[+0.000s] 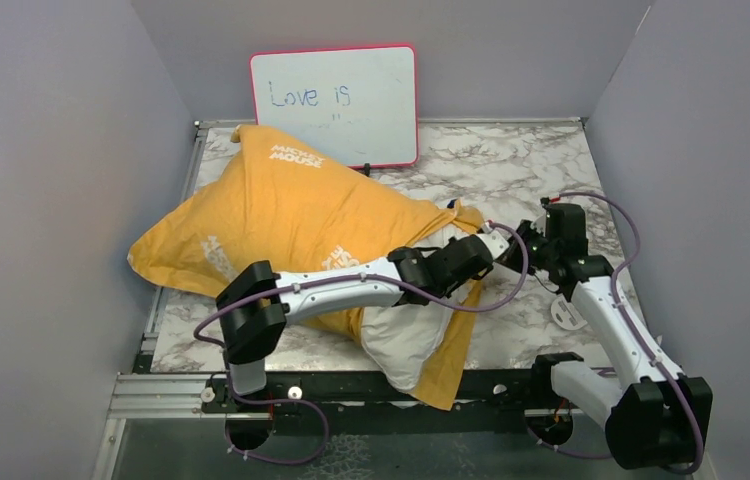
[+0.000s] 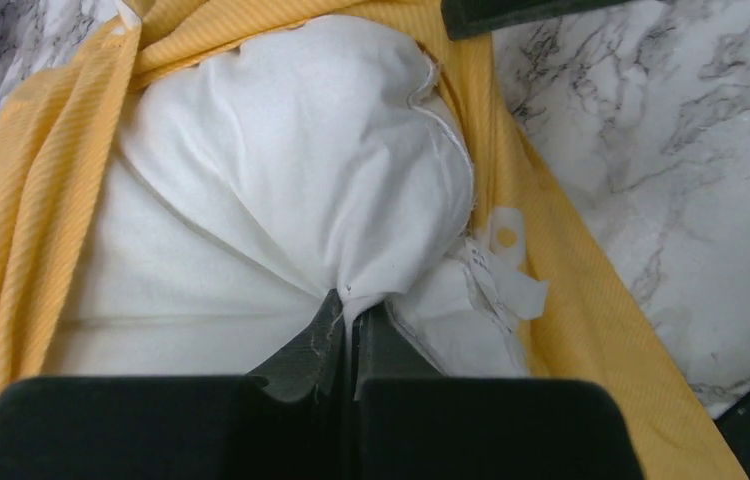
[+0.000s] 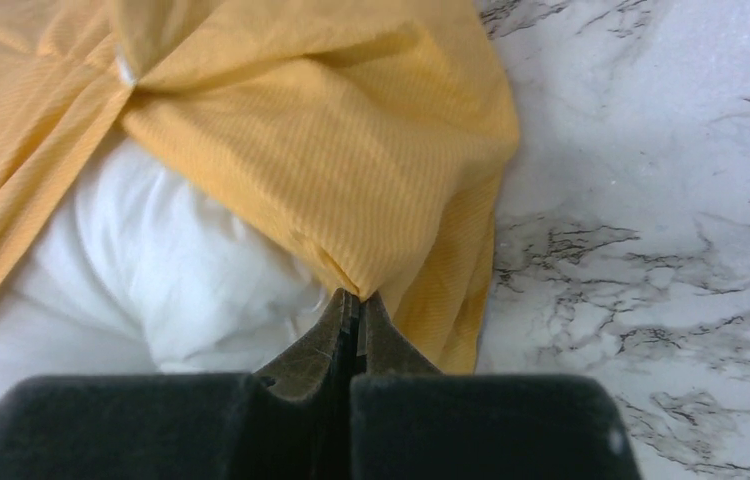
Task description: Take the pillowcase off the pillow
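Note:
The orange pillowcase (image 1: 291,215) covers most of the pillow, its mouth turned toward the right side of the table. From that mouth bulges the white pillow (image 1: 406,340), mostly bare at its right end. My left gripper is shut on a pinched fold of the white pillow, with creases running into the fingertips. In the right wrist view, my right gripper is shut on the orange edge of the pillowcase, close beside the white fabric. From above, the left arm hides part of the pillow and the left fingertips.
A whiteboard (image 1: 336,105) with a pink frame stands behind the pillow. A white flat object (image 1: 568,313) lies beside the right arm. Bare marble table (image 1: 511,150) shows at the back right. Grey walls close in both sides.

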